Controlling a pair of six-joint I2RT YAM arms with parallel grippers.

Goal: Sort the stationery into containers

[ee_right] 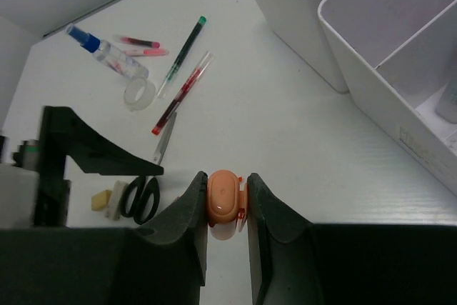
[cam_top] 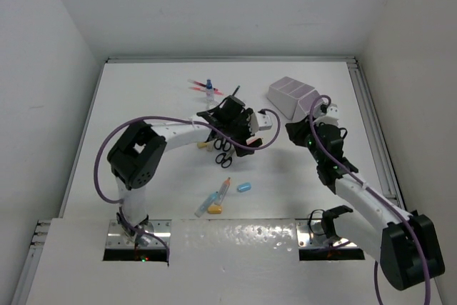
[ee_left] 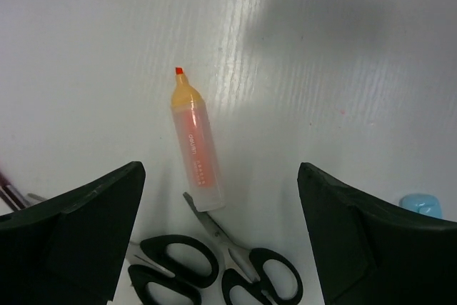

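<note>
My left gripper (cam_top: pixel 250 141) is open over the table's middle; in the left wrist view an orange highlighter (ee_left: pixel 196 148) lies between and beyond its fingers, with two black scissors (ee_left: pixel 260 276) below. My right gripper is at the right beside the white compartment container (cam_top: pixel 289 94), its fingers close together with an orange-capped item (ee_right: pixel 226 198) at their tips; whether it grips it or that lies beyond is unclear. Pens (ee_right: pixel 184 91), a spray bottle (ee_right: pixel 121 62), a tape roll (ee_right: pixel 139 93) and a yellow eraser (ee_right: pixel 101 200) lie on the table.
Two open highlighters (cam_top: pixel 207 202), an orange cap (cam_top: pixel 214 209) and a blue cap (cam_top: pixel 243 187) lie at the front. The table (cam_top: pixel 132 83) is clear at the back left and front right.
</note>
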